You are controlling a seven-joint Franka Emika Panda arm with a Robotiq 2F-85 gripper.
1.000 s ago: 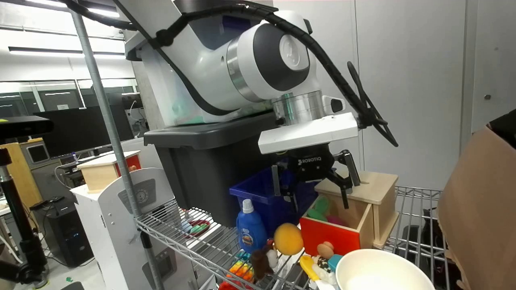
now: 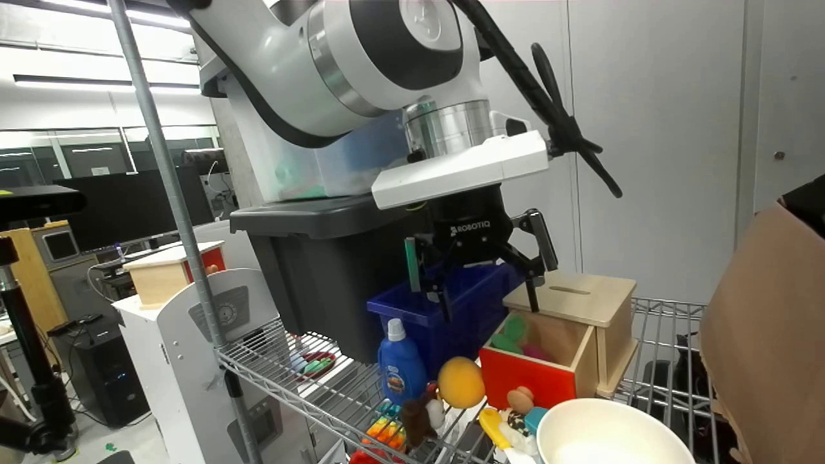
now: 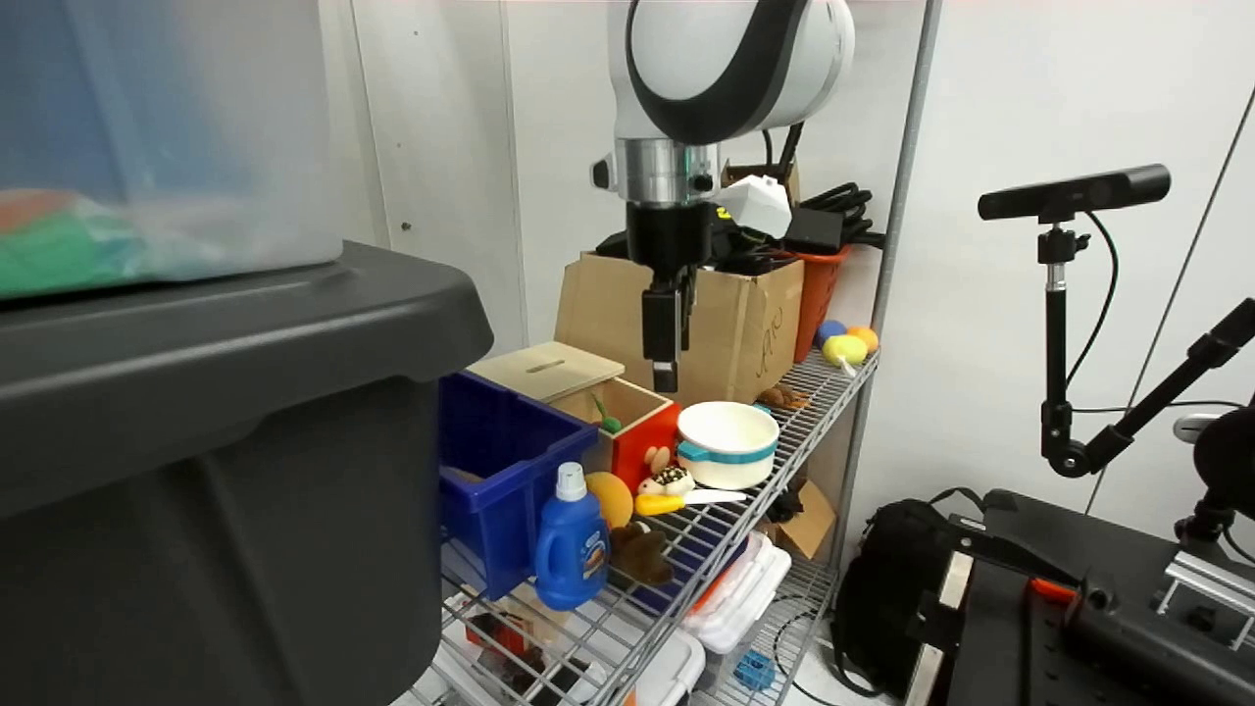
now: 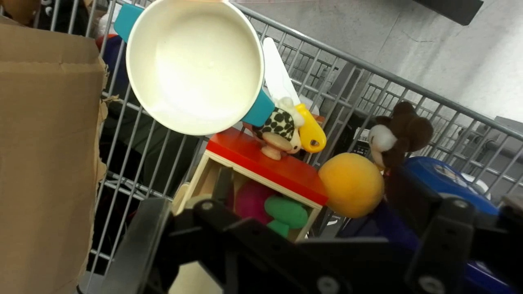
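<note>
My gripper (image 2: 490,298) hangs open above the blue bin and the wooden box, nothing between its fingers. Below it, the red-fronted drawer (image 2: 526,376) of the wooden box (image 2: 580,299) is pulled out. Inside the drawer lie a green toy (image 4: 287,213) and a magenta item (image 4: 252,200), both partly covered by my gripper in the wrist view. The dark blue bin (image 3: 518,453) stands beside the box. An orange ball (image 4: 351,185) rests against the drawer's front corner. In exterior view 2 the gripper shows edge-on.
A white pot (image 3: 729,437), a yellow-handled knife (image 4: 311,130), a cow toy (image 4: 280,126), a brown plush (image 4: 405,128) and a blue detergent bottle (image 2: 402,363) crowd the shelf's front. A black tote (image 2: 325,263) and a cardboard box (image 4: 46,157) flank the area.
My gripper has risen and shifted left in exterior view 1, away from the drawer. It stays open, and the shelf objects look unmoved.
</note>
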